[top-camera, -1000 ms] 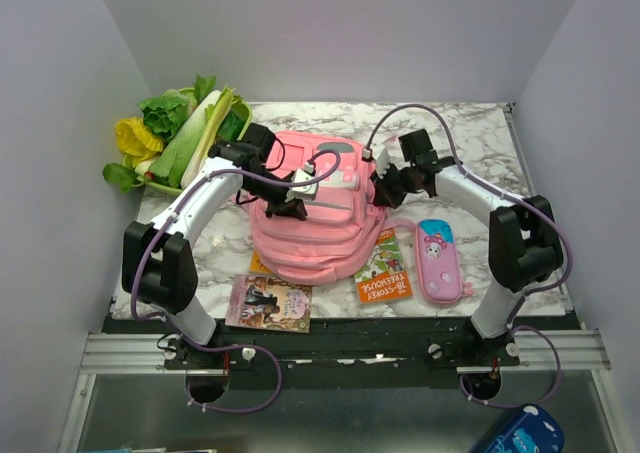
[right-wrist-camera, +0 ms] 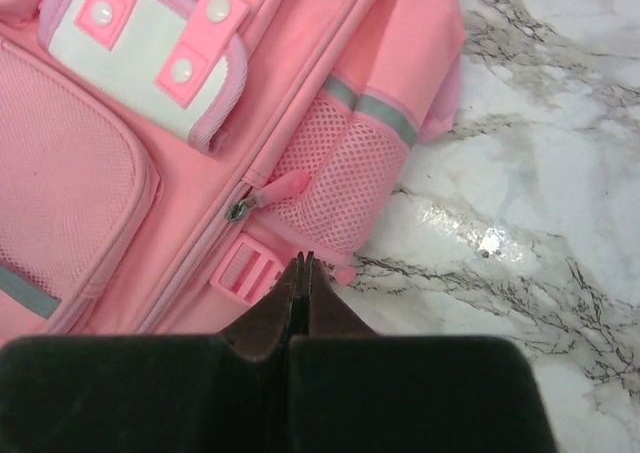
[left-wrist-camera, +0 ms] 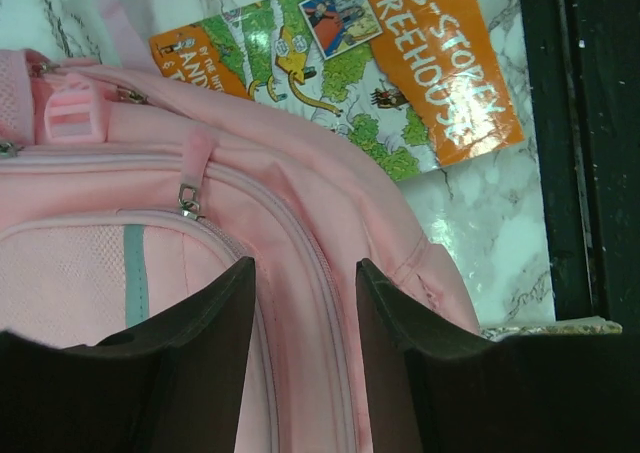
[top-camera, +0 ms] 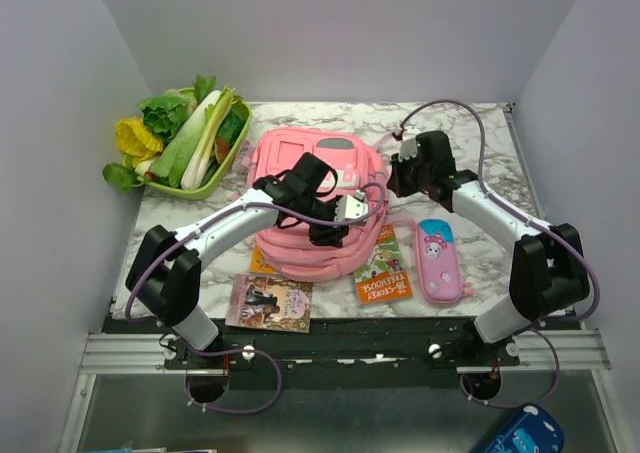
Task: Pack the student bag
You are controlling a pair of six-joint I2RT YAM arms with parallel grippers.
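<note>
The pink backpack [top-camera: 315, 248] lies on the marble tabletop. In the left wrist view, a zipper pull [left-wrist-camera: 195, 173] rests on its surface, ahead of my left gripper, which hangs over the bag with its fingers apart and nothing held. My right gripper is shut beside the bag's right side, with nothing showing between its tips; another zipper pull [right-wrist-camera: 280, 190] and a pink buckle [right-wrist-camera: 247, 270] lie just beyond it. The Treehouse book [top-camera: 382, 270] is partly under the bag, a pink pencil case [top-camera: 437, 263] to its right. A brown picture book [top-camera: 270, 304] sits in front.
At the back left stands a green basket [top-camera: 200, 191] heaped with vegetables. An orange item [top-camera: 262, 263] pokes out from beneath the bag. Bare marble [top-camera: 490, 163] spreads behind the right arm. A blue object [top-camera: 525, 431] shows below the table's front edge.
My left gripper has moved right and toward the front over the bag, and its fingers have spread. The right one has drawn back to the right and rear, away from the bag's side. Its fingers closed but did not get hold of the backpack.
</note>
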